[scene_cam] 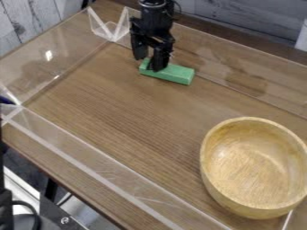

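Note:
My black gripper [150, 56] reaches down from the top of the camera view to a green bar [174, 75] lying on the wooden table. Its tips are at the left end of the bar, partly overlapping it. The gripper looks open, though whether the bar lies between the fingers is hard to tell.
A large tan bowl [252, 166] fills the lower right. A clear plastic object [110, 25] stands at the upper left, beside the gripper's arm. The middle and lower left of the table are mostly bare, with dark items along the left edge.

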